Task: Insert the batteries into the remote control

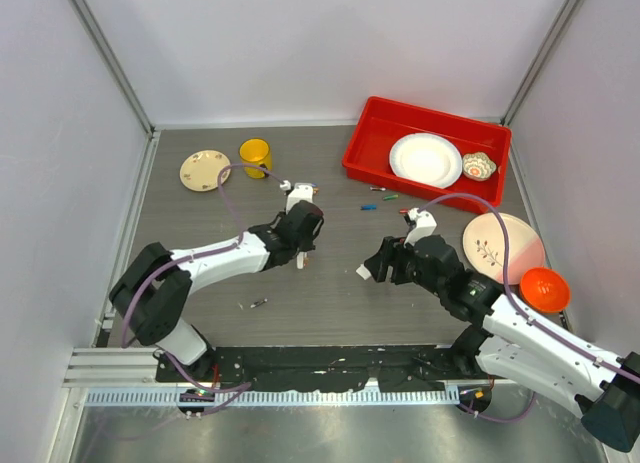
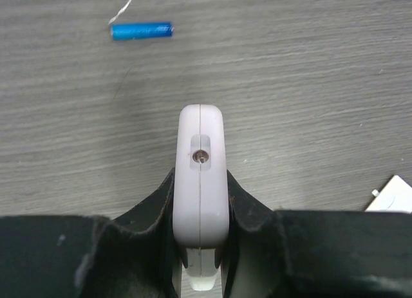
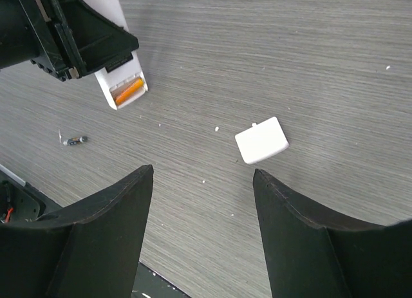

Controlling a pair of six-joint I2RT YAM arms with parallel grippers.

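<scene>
My left gripper [image 1: 300,233] is shut on the white remote [image 2: 200,201], seen end-on in the left wrist view; in the right wrist view its open compartment [image 3: 121,91] holds an orange battery [image 3: 129,91]. The white battery cover [image 3: 261,140] lies on the table below my right gripper, which is open and empty. Loose batteries lie beyond: a blue one [image 2: 141,30], another blue one [image 1: 368,207], a green one [image 1: 390,197] and a small dark one [image 1: 258,303] near the front left.
A red tray [image 1: 370,133] with a white plate [image 1: 425,160] and a bowl [image 1: 478,166] is at back right. A yellow mug [image 1: 255,155] and small plate [image 1: 205,170] are back left; a beige plate [image 1: 510,233] and orange bowl [image 1: 545,289] are right.
</scene>
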